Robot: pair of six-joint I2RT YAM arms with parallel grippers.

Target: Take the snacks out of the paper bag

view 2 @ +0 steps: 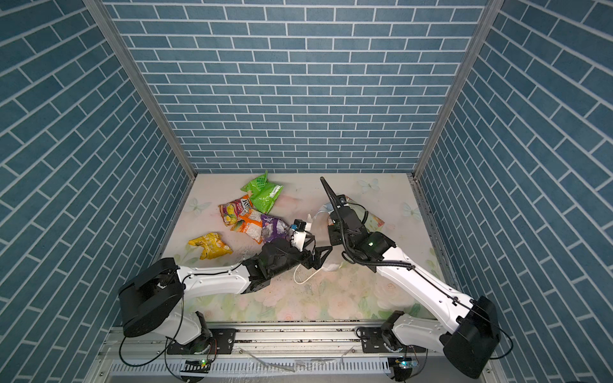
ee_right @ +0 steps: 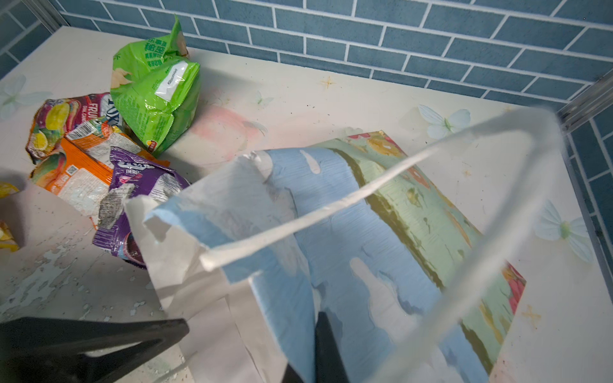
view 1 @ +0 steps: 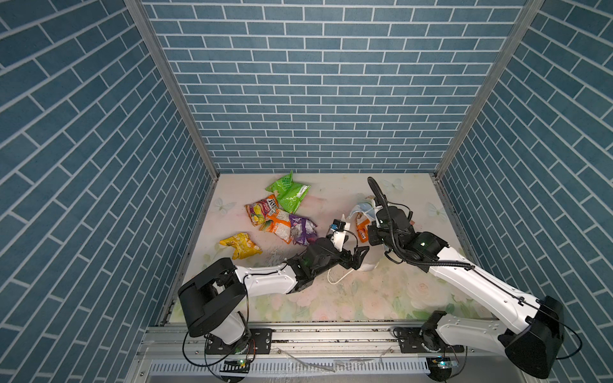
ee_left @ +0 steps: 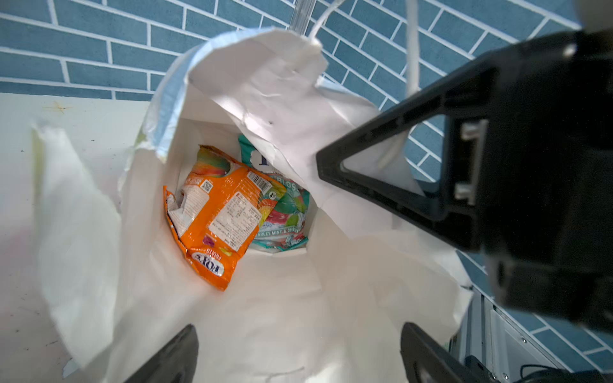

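Note:
The paper bag, blue and green outside and white inside, lies with its mouth toward my left gripper. That gripper is open at the mouth, fingers spread and empty. Deep inside the bag are an orange snack pack and a teal snack pack behind it. My right gripper is shut on the bag's upper edge, holding up the rim. From the left wrist view, its black body fills the upper right. In the top left view, the right arm hides most of the bag.
Outside lie green packs, a red pack, an orange-white pack, a purple pack and a yellow pack. A white handle loops over the bag. The table's front is mostly clear.

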